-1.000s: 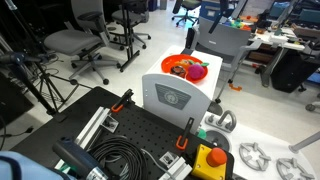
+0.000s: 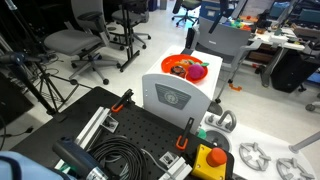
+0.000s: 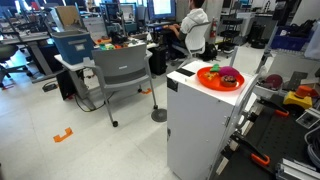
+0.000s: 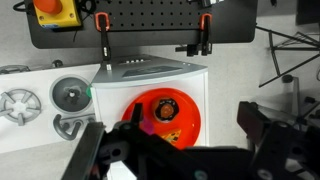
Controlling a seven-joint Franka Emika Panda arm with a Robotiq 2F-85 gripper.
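A red plate (image 2: 171,60) rests on top of a white cabinet (image 3: 195,122) with toy food on it. Among the food are a purple piece (image 2: 196,72), a round brown piece (image 4: 167,108) and an orange wedge (image 4: 172,137); a bit of green (image 3: 214,68) also shows. Above the plate hangs my gripper, its dark fingers spread wide to either side in the wrist view. Nothing is held between them. Part of the purple piece is hidden behind the left finger in that view.
Beside the cabinet is a white toy counter with a small sink (image 4: 70,95), a tap (image 4: 68,128) and burners (image 4: 20,105). A yellow box with a red button (image 2: 212,158) and coiled black cable (image 2: 118,158) lie on the dark table. A grey chair (image 3: 122,70) stands behind.
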